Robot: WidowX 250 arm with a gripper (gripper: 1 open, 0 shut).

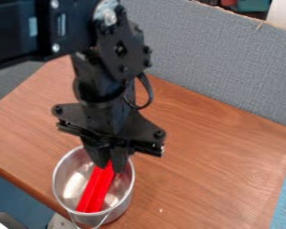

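A silver metal pot point(124, 192) with a wire handle sits on the wooden table point(217, 170) near its front-left edge. Inside lies a long red object point(96, 190). My black gripper point(110, 150) hangs over the back of the pot, at the upper end of the red object. Its fingertips are dark and partly hidden, so whether anything is between them is unclear.
A grey padded wall point(217, 72) runs along the back of the table. A strip of blue tape point(284, 199) lies at the right. The middle of the table is clear.
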